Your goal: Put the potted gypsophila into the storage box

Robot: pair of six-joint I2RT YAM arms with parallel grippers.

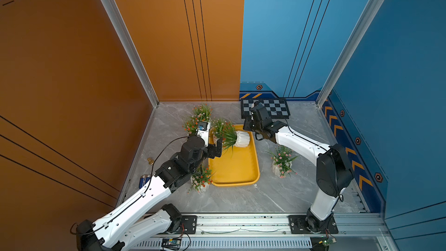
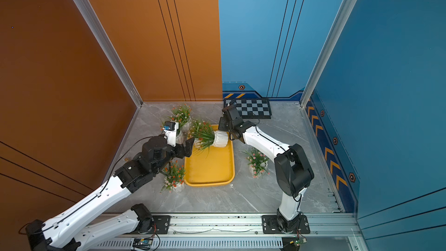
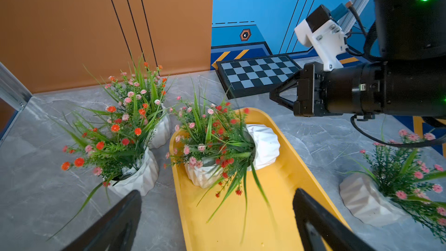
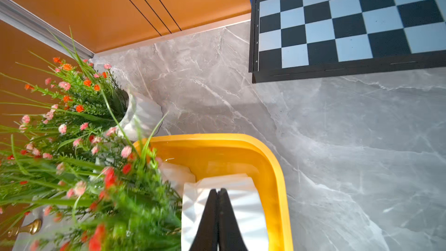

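Observation:
The red-flowered potted plant lies on its side in the yellow storage box [image 3: 260,199], its white pot [image 3: 264,145] toward the box's far right corner. Its leaves and flowers lean left over a pink-flowered plant, whose white pot [image 3: 203,175] is in the box's far left corner. My right gripper is shut with nothing between its fingers. It hangs above the box's far right corner, clear of the tipped pot. Over the left side of the box my left gripper stands open and empty, its fingers wide apart.
Two flower pots stand left of the box at the back, one with orange blooms [image 3: 132,176]. Another plant [image 1: 201,178] is at front left. A pink-flowered pot [image 3: 371,199] leans right of the box. A checkered board [image 4: 343,23] lies behind. The box's front half is bare.

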